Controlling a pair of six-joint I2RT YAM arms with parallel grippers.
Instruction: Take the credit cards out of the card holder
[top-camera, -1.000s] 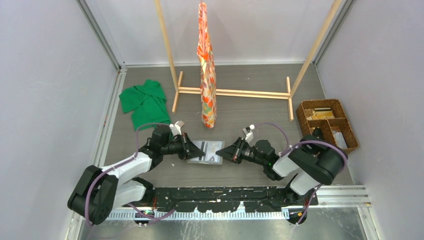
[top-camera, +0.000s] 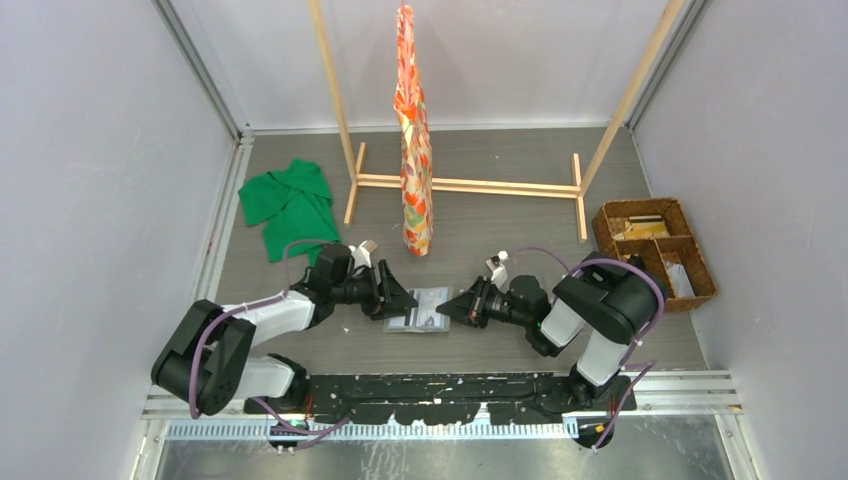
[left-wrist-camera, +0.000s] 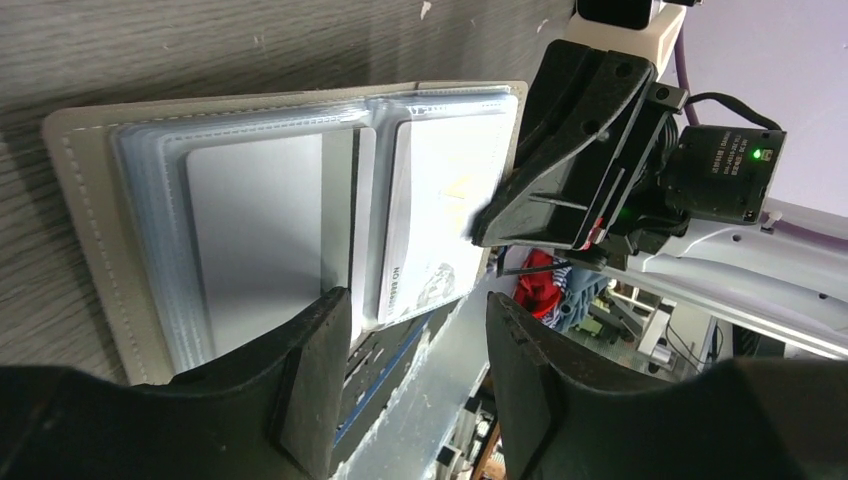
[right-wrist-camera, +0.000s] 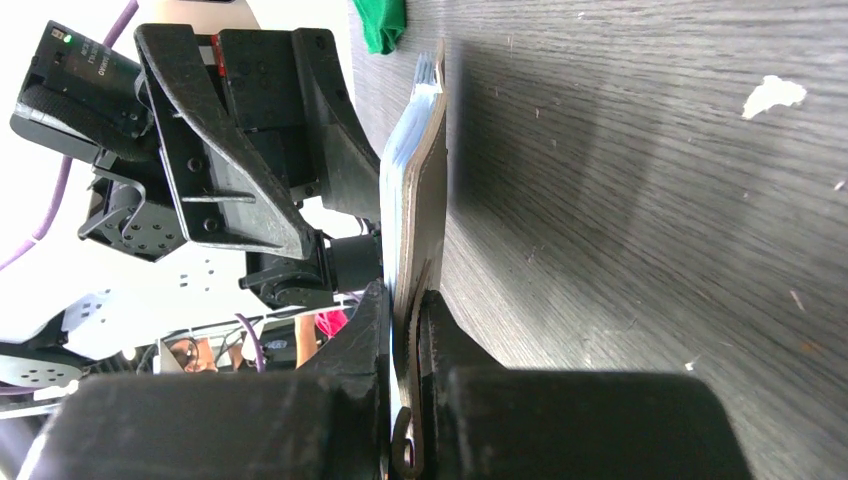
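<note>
The card holder (top-camera: 428, 309) is spread open between my two hands, with clear pockets on a beige backing. In the left wrist view its near pocket holds a card (left-wrist-camera: 255, 220) with a pale face and a dark stripe; the far pocket shows a white printed card (left-wrist-camera: 445, 205). My left gripper is open at the holder's left side, fingers apart and nothing gripped. My right gripper is shut on the holder's edge, which appears edge-on between its fingers in the right wrist view.
A wicker basket (top-camera: 703, 262) with compartments stands at the right, with yellow cards (top-camera: 645, 228) inside. A green cloth (top-camera: 295, 212) lies at the left. Behind the arms, a patterned cloth (top-camera: 412, 140) hangs from a wooden rack (top-camera: 470, 186). Bare floor lies between the rack and the arms.
Both hands and the holder have shifted slightly to the right over the last second. The left gripper's fingers, closed together on the holder's left edge before, have spread apart.
</note>
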